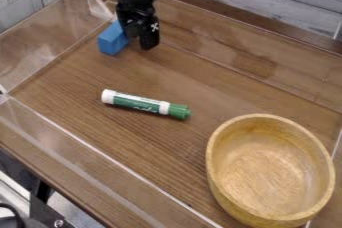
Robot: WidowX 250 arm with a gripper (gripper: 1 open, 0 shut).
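My black gripper [138, 24] is at the top of the camera view, low over the back left of the wooden table. A blue block [112, 39] sits just left of and below its fingers. The gripper is dark and small here; its look suggests fingers apart, with nothing clearly between them.
A green and white cylinder [144, 104] lies on its side at the middle. A round wooden bowl [269, 172] stands at the front right. The table's right back [241, 62] is clear. Table edges run along the left and top.
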